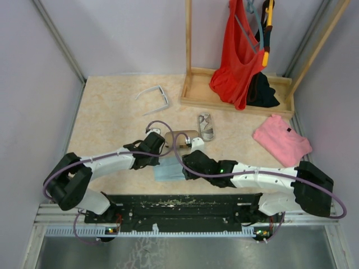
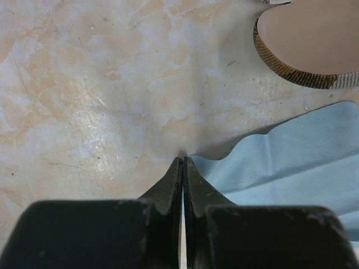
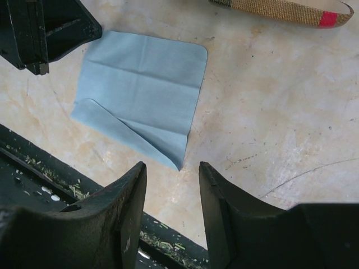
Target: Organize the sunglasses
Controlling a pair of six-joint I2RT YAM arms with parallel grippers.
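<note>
The white sunglasses point(image 1: 161, 98) lie on the table at the back left. A light blue cloth point(image 3: 140, 89) lies flat at the front middle, just below an open glasses case point(image 1: 176, 134) with a woven edge. My left gripper is low over the cloth's left corner, its fingertips close together at the cloth's edge; whether they grip it cannot be told. My right gripper hovers over the cloth's near right corner, fingers apart with nothing visible between them.
A patterned case or pouch point(image 1: 205, 126) lies right of the open case. A pink cloth point(image 1: 282, 143) is at the right. A wooden stand point(image 1: 196, 89) with red and dark fabrics stands at the back. The left back table is mostly clear.
</note>
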